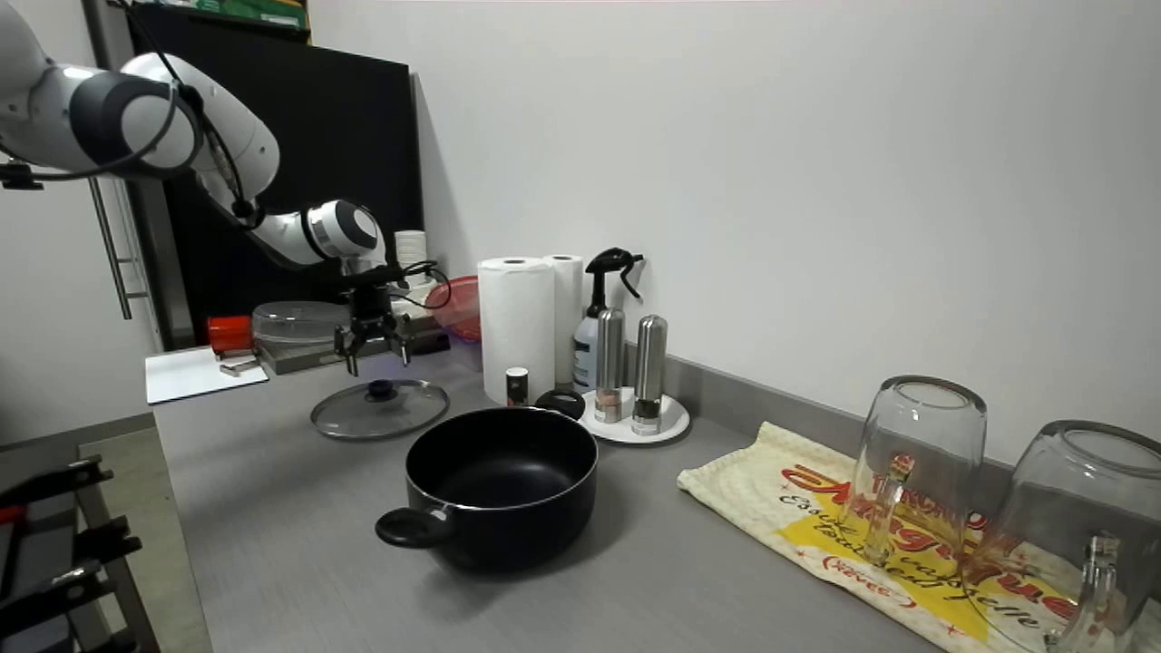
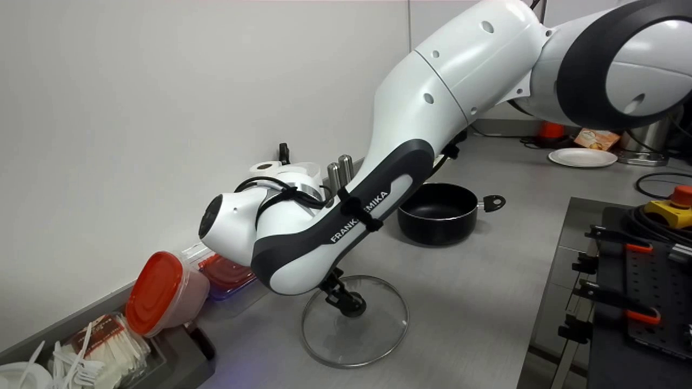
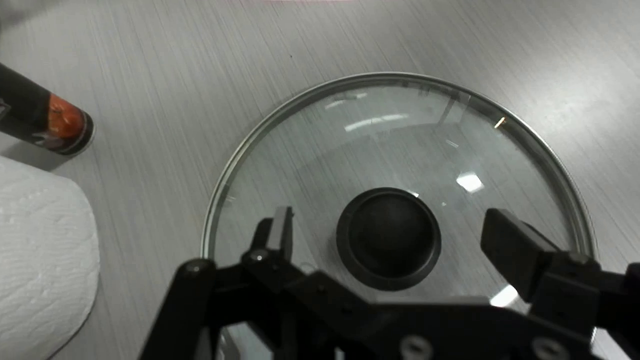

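A glass lid (image 1: 408, 410) with a metal rim and a black knob (image 3: 388, 239) lies flat on the grey counter. Just above it hangs my gripper (image 1: 375, 368), pointing down and open, with nothing held. In the wrist view, one of its fingers (image 3: 280, 234) shows to the left of the knob and the other to the right, both apart from it. Nearer the camera in exterior view 1 stands a black pot (image 1: 501, 484), uncovered and empty, with two side handles. The arm partly covers the lid's knob area in exterior view 2.
White paper towel rolls (image 1: 517, 326), a small dark shaker (image 1: 517, 386) and a plate with two metal grinders (image 1: 648, 375) line the wall side. Glass jars (image 1: 920, 468) rest on a cloth at the right. Bare counter lies in front of the lid.
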